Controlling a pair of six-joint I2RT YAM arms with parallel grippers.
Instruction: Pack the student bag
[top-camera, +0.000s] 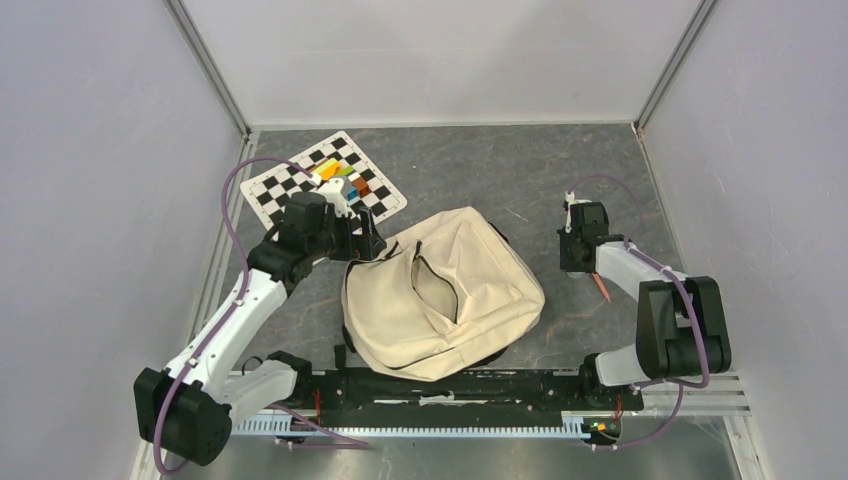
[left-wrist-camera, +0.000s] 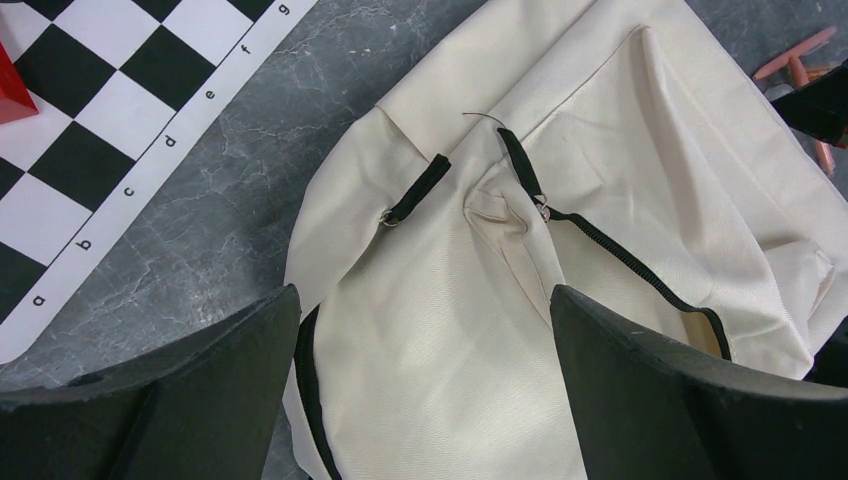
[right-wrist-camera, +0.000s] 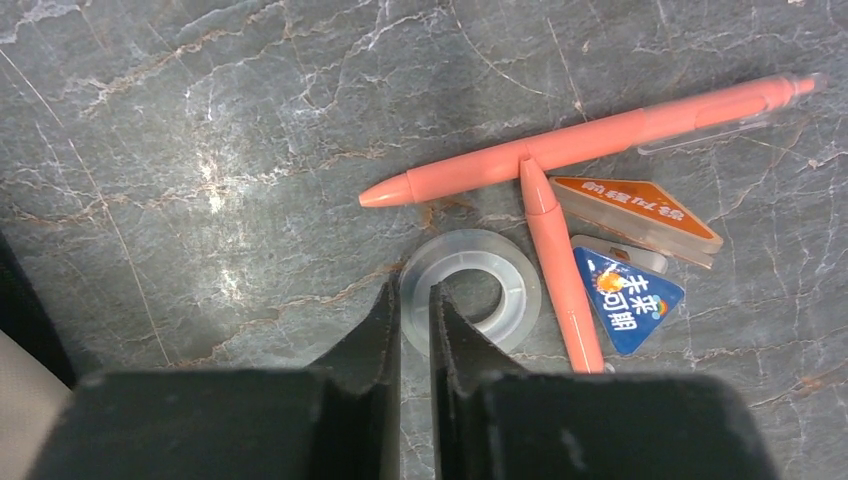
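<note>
A cream canvas bag (top-camera: 440, 300) lies in the middle of the table, its zipped mouth (top-camera: 436, 290) gaping. My left gripper hangs open over the bag's left part, nothing between its fingers. In the right wrist view, a clear tape roll (right-wrist-camera: 520, 285) lies flat on the table. My right gripper has its fingers close together, one on each side of the ring's left band; whether they press on it does not show. A long coral pen (right-wrist-camera: 580, 140) lies above the roll, and a shorter coral pen (right-wrist-camera: 560, 265) runs down its right side.
Right of the shorter pen lie an orange-topped eraser (right-wrist-camera: 640, 215) and a blue triangular piece (right-wrist-camera: 628, 300). At the far left, a checkered board (top-camera: 268, 190) carries several coloured blocks (top-camera: 335, 172). Table behind the bag is clear.
</note>
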